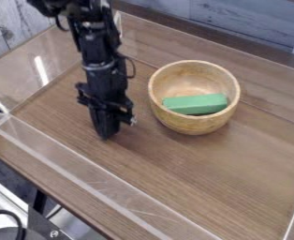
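Note:
The black robot arm hangs from the top left, its gripper (106, 120) low over the wooden table, left of a round wooden bowl. Whether its fingers are open or shut is hard to tell, and nothing clear shows between them. A green block (195, 104) lies inside the bowl (172, 74).
The wooden table (175, 187) is clear in front and to the right. A pale wall runs along the back right. Black cables lie beyond the table's lower left edge.

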